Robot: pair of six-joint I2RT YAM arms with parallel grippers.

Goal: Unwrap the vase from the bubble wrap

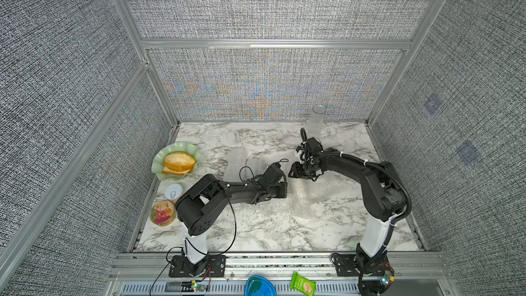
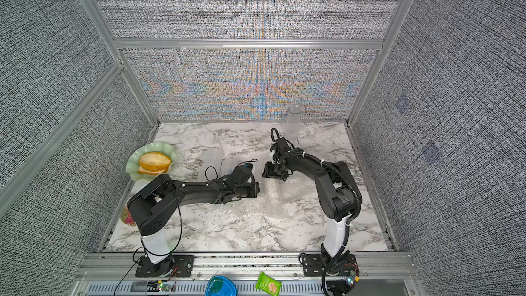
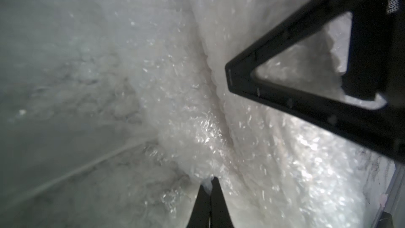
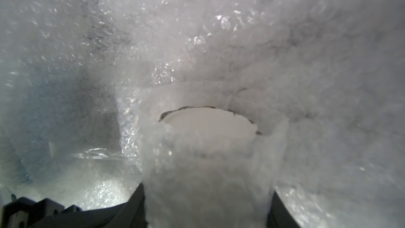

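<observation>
The vase, swathed in bubble wrap [image 4: 202,173], lies at the table's centre. Its pale round end [image 4: 206,122] with a dark broken edge shows in the right wrist view. My right gripper [image 1: 291,174] reaches over the wrap, its fingers on either side of the wrapped end; whether they press on it I cannot tell. My left gripper is shut against the side of the wrap, with no wrap clearly between its fingertips. A black finger [image 3: 291,97] of the right gripper crosses the left wrist view. Most of the vase is hidden by wrap.
At the back stands a clear glass cylinder [image 1: 317,117]. On the left are a green bowl with bread [image 1: 179,161], a can [image 1: 173,190] and a round tub [image 1: 162,213]. A clear item [image 1: 235,161] lies behind the left arm. The front right table is free.
</observation>
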